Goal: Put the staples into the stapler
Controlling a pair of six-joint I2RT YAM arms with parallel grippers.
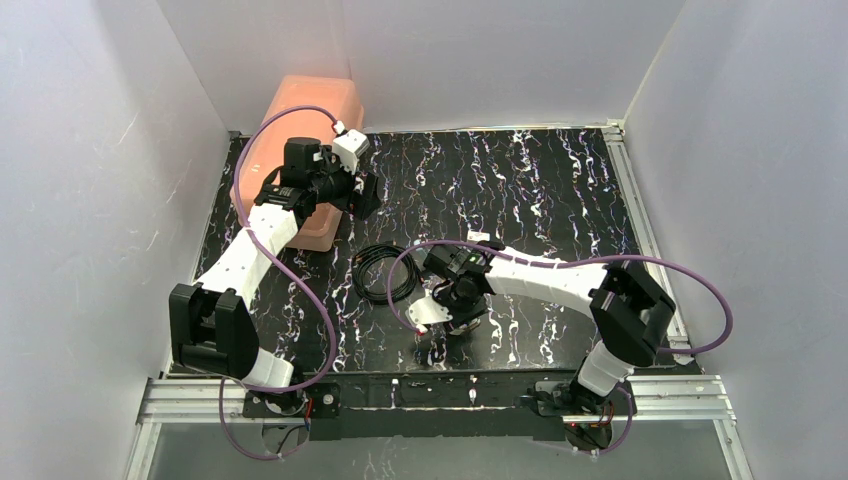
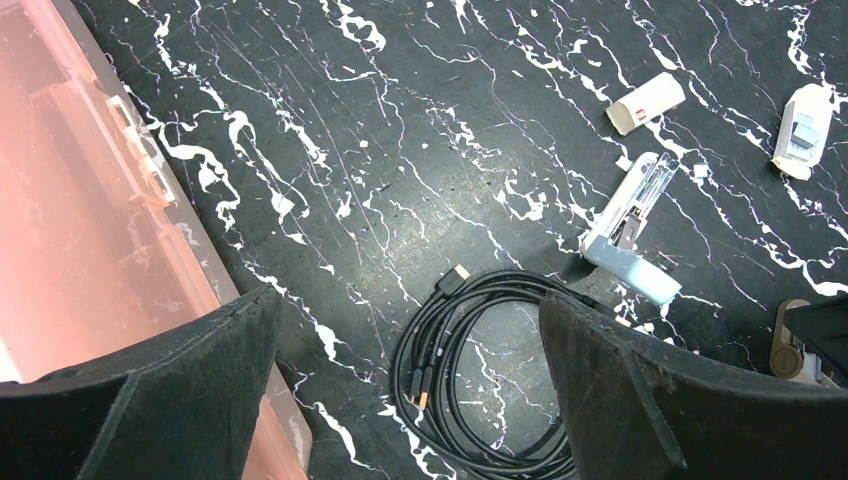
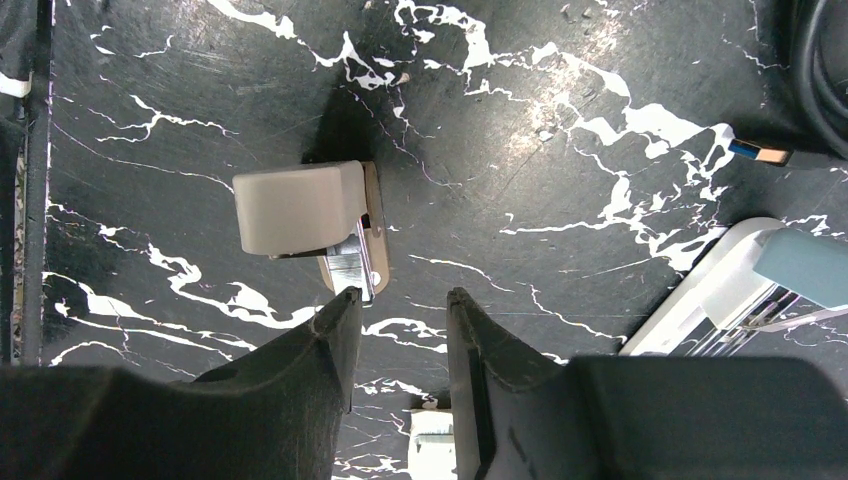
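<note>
In the right wrist view a beige stapler [image 3: 300,210] is on the dark table, a metal strip [image 3: 348,265] showing below its cap. Just beside that strip is my right gripper, its fingertips apart and nothing visible between them. A white stapler with a pale blue-grey part [image 2: 632,270] lies opened, its metal channel showing. Nearby are a small white box [image 2: 645,103] and a white piece with a grey top [image 2: 803,130]. My left gripper hangs open and empty, far from the staplers. No staples can be made out clearly.
A coiled black cable [image 1: 385,273] lies between the arms. An orange translucent bin [image 1: 318,100] stands at the left, close to my left gripper. The table's far right part is clear.
</note>
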